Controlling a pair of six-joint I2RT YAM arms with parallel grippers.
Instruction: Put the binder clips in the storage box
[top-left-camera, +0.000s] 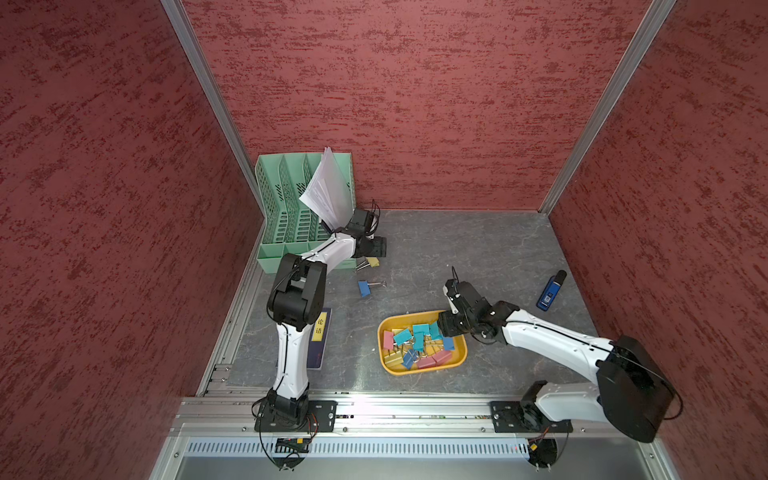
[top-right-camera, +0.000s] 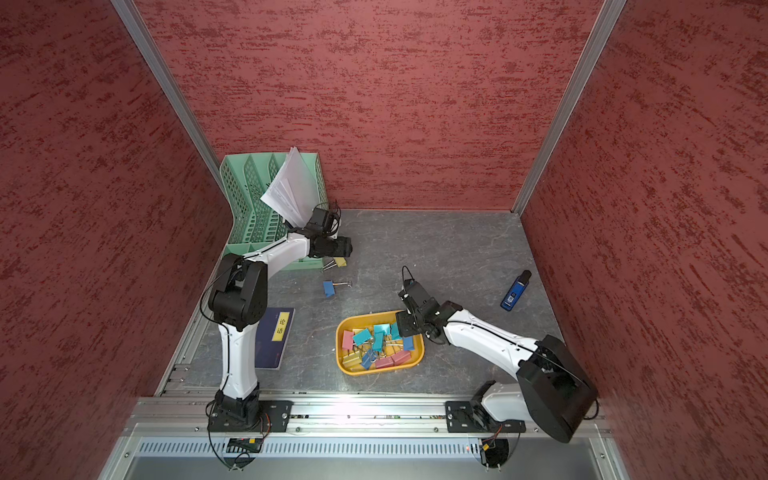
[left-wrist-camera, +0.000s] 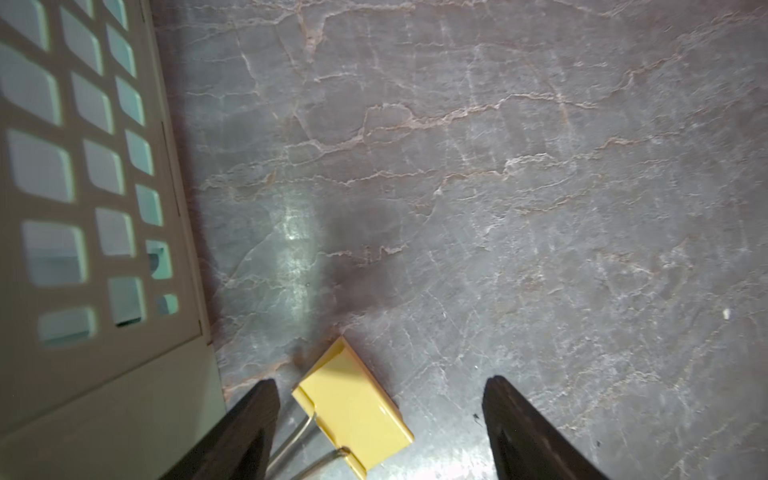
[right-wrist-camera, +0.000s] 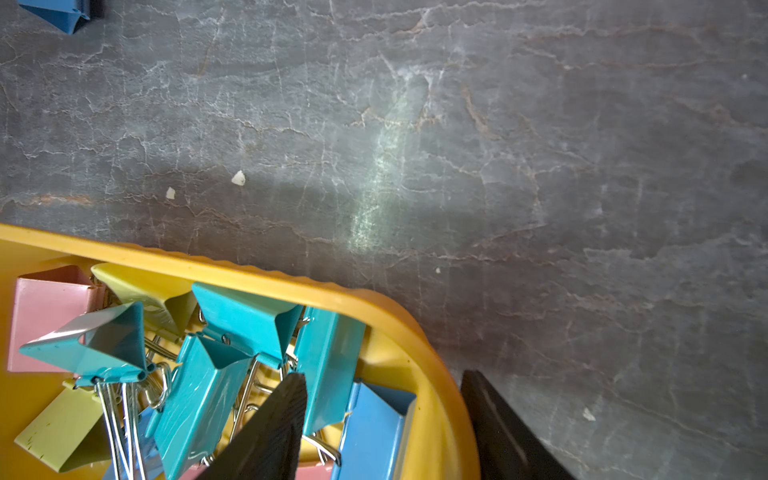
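Observation:
A yellow binder clip (left-wrist-camera: 356, 408) lies on the table beside the green rack, its wire handles toward the rack. Above it my left gripper is open, fingers apart on either side of the clip in the left wrist view without touching it visibly. A blue binder clip (top-left-camera: 365, 289) lies nearer the front. The yellow storage box (right-wrist-camera: 264, 281) holds several clips, such as a pink one (right-wrist-camera: 56, 308) and turquoise ones (right-wrist-camera: 332, 360). My right gripper is part open at the box's right end, its fingers apart, with the rim in view by the right finger.
A green rack (top-left-camera: 276, 192) with white papers (top-left-camera: 329, 192) stands at the back left, close to the left gripper. A dark blue book (top-right-camera: 272, 344) lies front left, partly under the left arm. A blue-black bottle (top-left-camera: 551, 290) lies far right. The back middle is bare.

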